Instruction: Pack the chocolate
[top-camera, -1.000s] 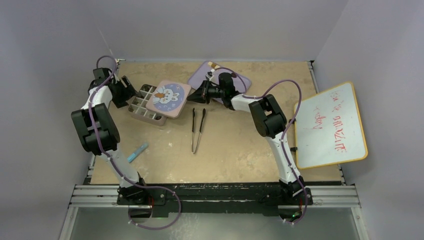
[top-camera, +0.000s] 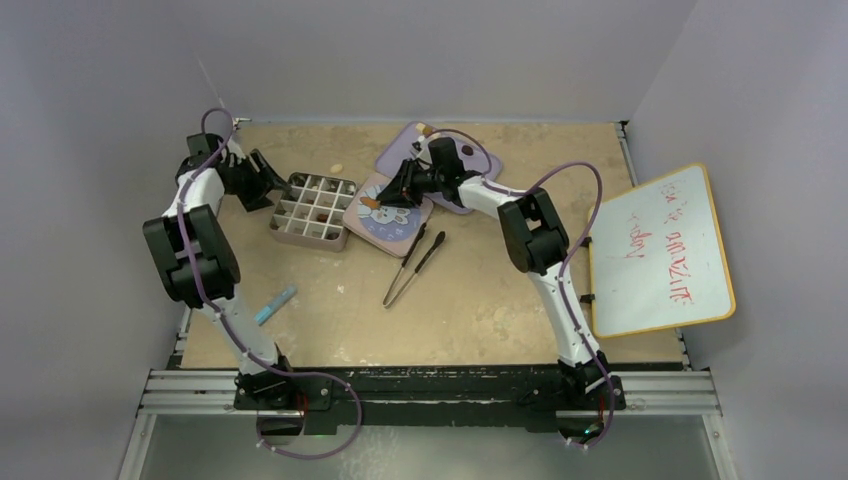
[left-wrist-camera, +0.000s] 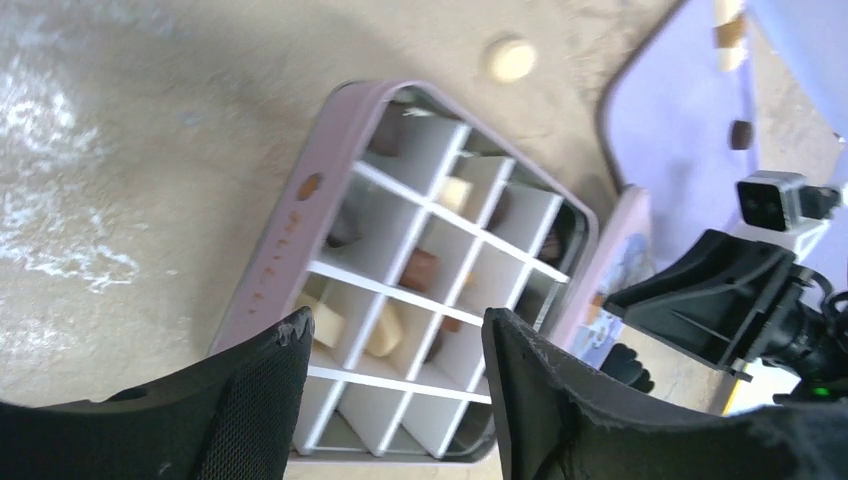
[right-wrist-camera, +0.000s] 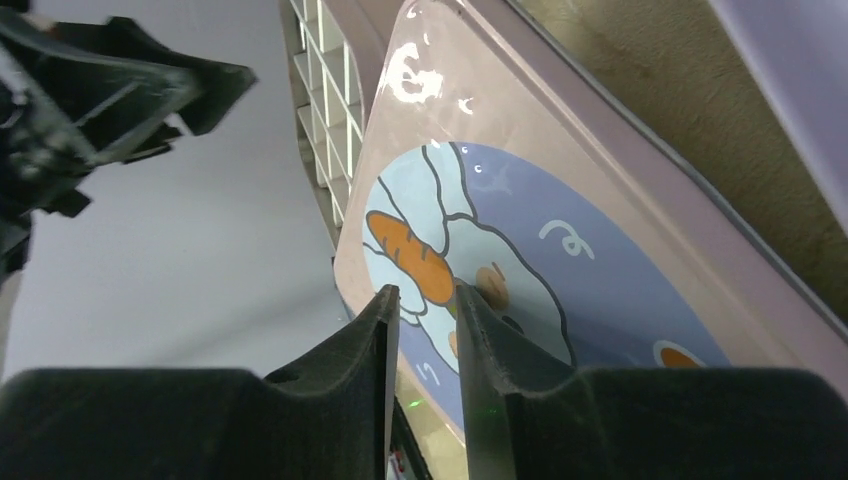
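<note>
The pink compartment box (top-camera: 300, 231) is uncovered, with chocolates in several compartments, seen clearly in the left wrist view. Its pink lid (top-camera: 378, 230) with a rabbit picture lies just right of it, overlapping the purple tray's near edge. My left gripper is open above the box's left part, nothing between its fingers. My right gripper is over the lid's picture, its fingers slightly apart with nothing visible between them.
The purple tray (top-camera: 390, 150) at the back holds a few pieces, and a round cream piece (left-wrist-camera: 510, 59) lies behind the box. Tongs (top-camera: 415, 270) lie in front of the lid, a blue stick (top-camera: 277, 303) front left. A whiteboard (top-camera: 660, 255) stands at right.
The lid has moved right off the box, uncovering it, and the tongs' tips have shifted right. The box has shifted slightly right. My right gripper is now over the lid.
</note>
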